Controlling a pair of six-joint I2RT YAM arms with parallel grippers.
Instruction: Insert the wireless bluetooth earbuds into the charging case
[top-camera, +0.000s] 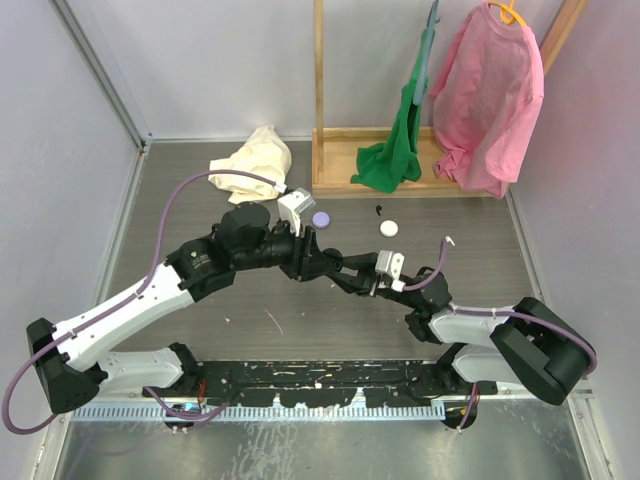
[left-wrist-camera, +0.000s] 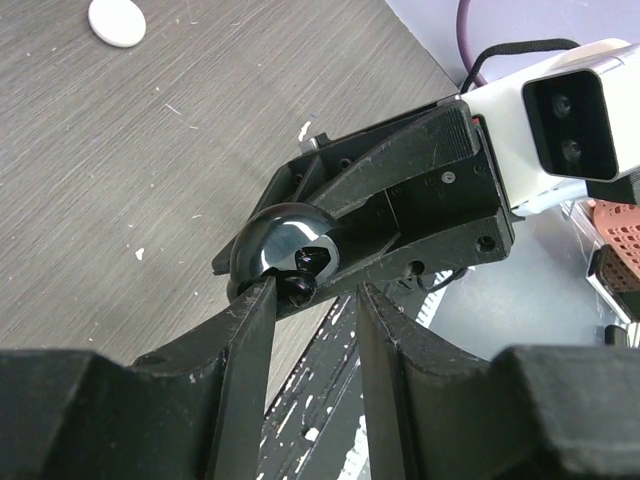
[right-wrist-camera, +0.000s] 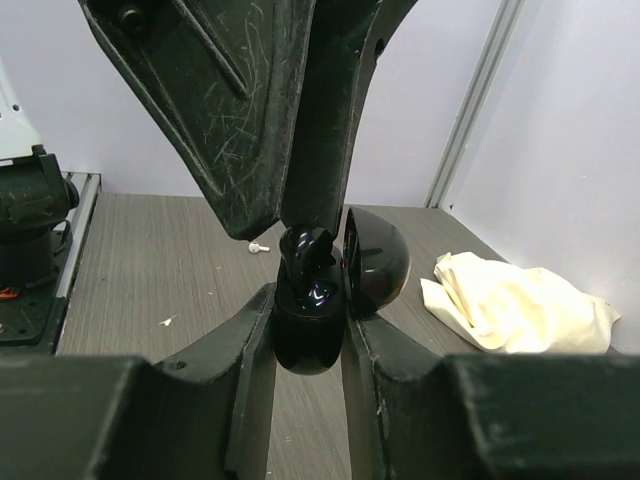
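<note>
The black glossy charging case (right-wrist-camera: 308, 325) is held in my right gripper (top-camera: 342, 268), shut on it at the centre of the table, its open lid (right-wrist-camera: 373, 258) standing beside the case body. My left gripper (top-camera: 306, 262) meets it from the left, its fingertips at the case's top in the right wrist view. In the left wrist view the left fingers (left-wrist-camera: 235, 350) are parted, with one tip against the small dark earbud piece (left-wrist-camera: 296, 290) at the case. Whether that earbud is seated cannot be told.
A purple disc (top-camera: 321, 219), a white disc (top-camera: 388, 228) and a small dark bit (top-camera: 379, 210) lie behind the grippers. A cream cloth (top-camera: 250, 165) and a wooden rack (top-camera: 338, 160) with garments stand at the back. The front of the table is clear.
</note>
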